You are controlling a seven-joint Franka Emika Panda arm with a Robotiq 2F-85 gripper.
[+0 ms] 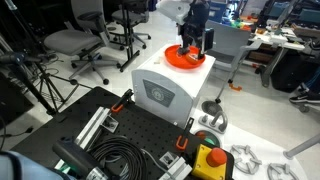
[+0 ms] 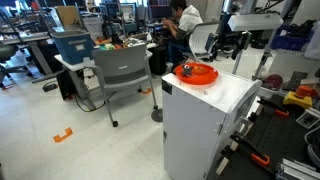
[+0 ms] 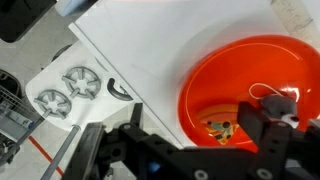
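Note:
An orange-red round plate [image 3: 245,80] rests on top of a white cabinet. A dark grey object [image 3: 280,103] with a thin loop lies in it, along with a small orange and green patterned item [image 3: 217,124]. My gripper [image 1: 197,48] is over the plate in exterior view 1. In the wrist view its dark fingers [image 3: 128,146] stand wide apart, with the patterned item seen between them and nothing held. The right finger partly covers the plate's near side. In exterior view 2 the plate [image 2: 196,74] shows left of the gripper [image 2: 236,50].
The white cabinet [image 1: 163,90] has bare top surface around the plate. A black bench with coiled cables [image 1: 118,157] and a yellow box with a red button [image 1: 211,160] stand in front. A grey chair [image 2: 124,75] is behind the cabinet.

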